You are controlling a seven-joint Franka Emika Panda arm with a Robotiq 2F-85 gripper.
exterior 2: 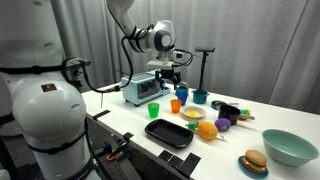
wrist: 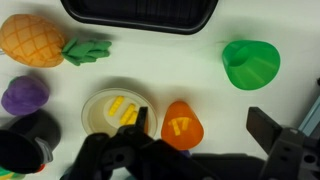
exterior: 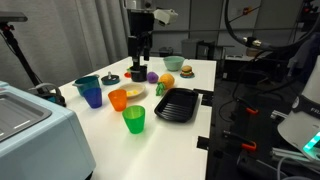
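Note:
My gripper is open, its fingers spread wide at the bottom of the wrist view with nothing held. An orange cup [wrist: 182, 127] shows in the gap below them, with yellow bits inside. Left of it lies a pale bowl [wrist: 92, 113] holding yellow pieces, partly behind one finger. A green cup [wrist: 251, 64] stands apart toward the upper right. In the first exterior view the gripper [exterior: 138, 62] hangs above the table, over the area of the cups and bowl. The black tray [exterior: 175, 105] lies empty on the near side.
A pineapple toy [wrist: 32, 39], a purple item [wrist: 24, 95] and a black mug [wrist: 28, 142] lie left in the wrist view. A toaster oven [exterior: 45, 140] borders the table. A burger [exterior 2: 255, 160] and a mint bowl [exterior 2: 290, 146] stand at the far end. White tabletop around the green cup is free.

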